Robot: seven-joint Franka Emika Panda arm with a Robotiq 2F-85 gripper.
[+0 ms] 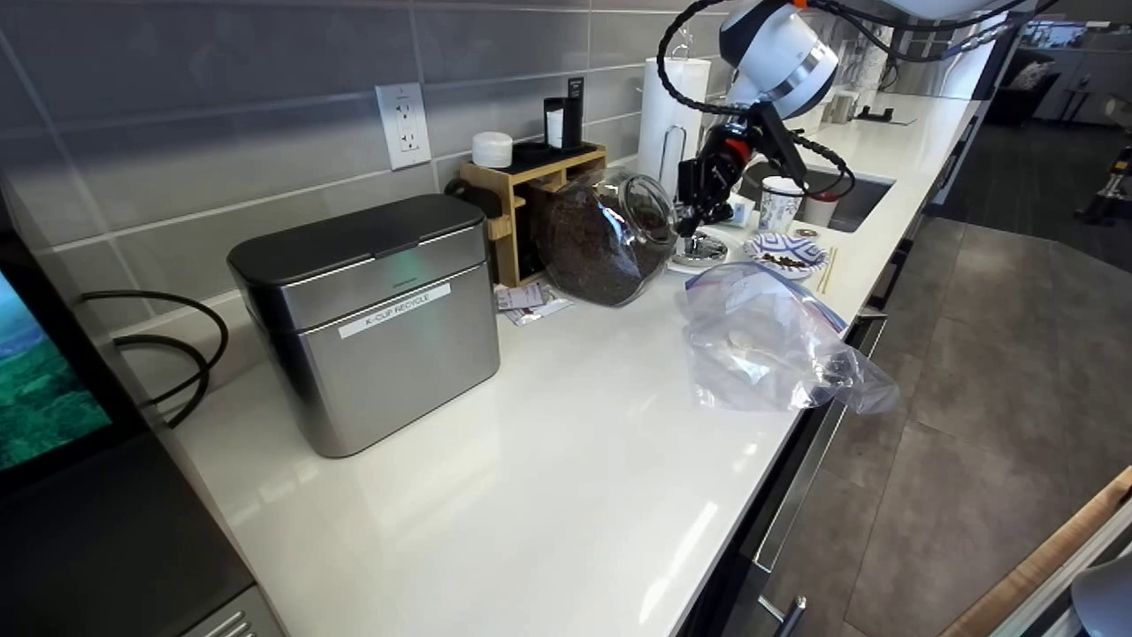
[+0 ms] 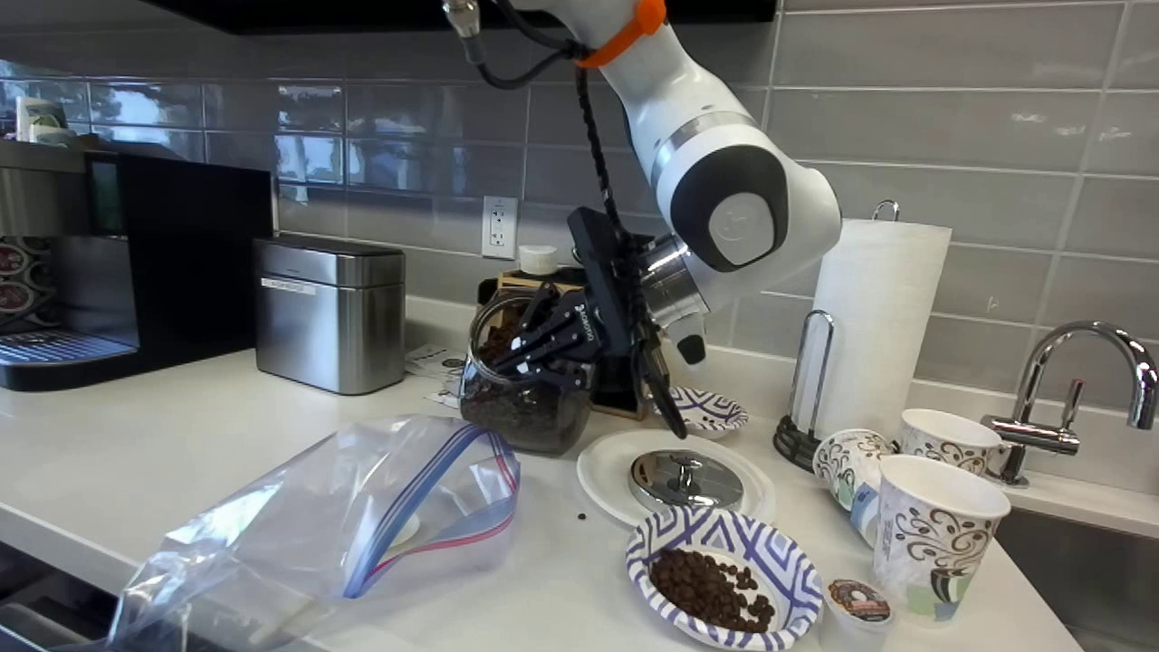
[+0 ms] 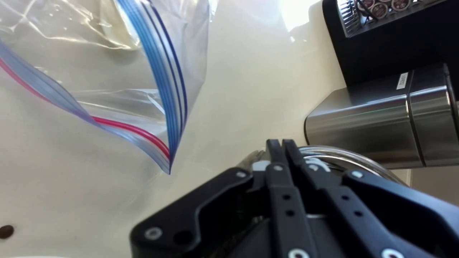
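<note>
A tilted glass jar (image 1: 600, 249) of dark coffee beans has its round mouth facing my gripper (image 2: 519, 364). In exterior view 2 my fingers are at the jar's mouth. From the wrist, the gripper looks shut, fingertips close together beside the jar's rim (image 3: 344, 154). Nothing can be made out between them, and the jar's inside is mostly hidden. On the counter lies an open clear zip bag (image 2: 326, 522) with blue and red seals. A patterned paper bowl (image 2: 799, 565) holds some coffee beans (image 2: 706, 587).
A metal lid (image 2: 686, 478) rests on a white plate (image 2: 603, 473). Paper cups (image 2: 940, 532) and a coffee pod (image 2: 858, 603) stand near the sink. A steel bin (image 1: 393, 340) is beyond the jar; bare counter (image 1: 552, 456) lies in front of it.
</note>
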